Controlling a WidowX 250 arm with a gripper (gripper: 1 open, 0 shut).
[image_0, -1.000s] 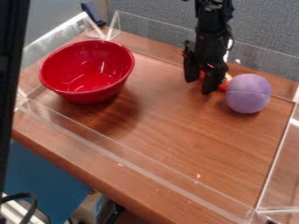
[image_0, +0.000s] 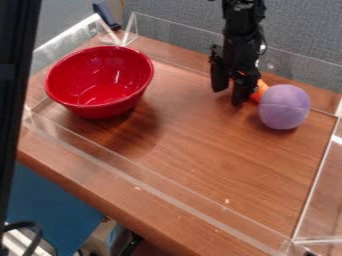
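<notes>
My black gripper (image_0: 235, 80) reaches down from the top to the back right of the wooden table, its fingertips low near a small orange and red object (image_0: 258, 90), which is partly hidden behind them and beside a purple ball (image_0: 285, 108). Whether the fingers are open or shut, or hold anything, I cannot tell. A large red bowl (image_0: 98, 85) sits on the left.
Clear plastic walls edge the wooden table (image_0: 187, 180). The middle and front of it are bare. A grey wall stands behind.
The orange object shows a little more beside my fingers. The gripper has barely moved; the bowl and ball are still.
</notes>
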